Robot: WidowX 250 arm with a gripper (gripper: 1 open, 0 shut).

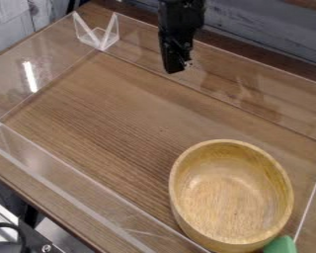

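My gripper (176,61) hangs at the top centre of the camera view, above the back part of a wooden table. It is dark, and whether its fingers are open or shut, or hold anything, is too small to tell. A round pale wooden bowl (231,198) sits at the front right, well away from the gripper, and looks empty.
A clear, angular plastic piece (98,32) stands at the back left. A green object (279,244) shows beside the bowl at the bottom right edge. The middle of the tabletop (121,128) is bare. Cables lie off the table at the lower left.
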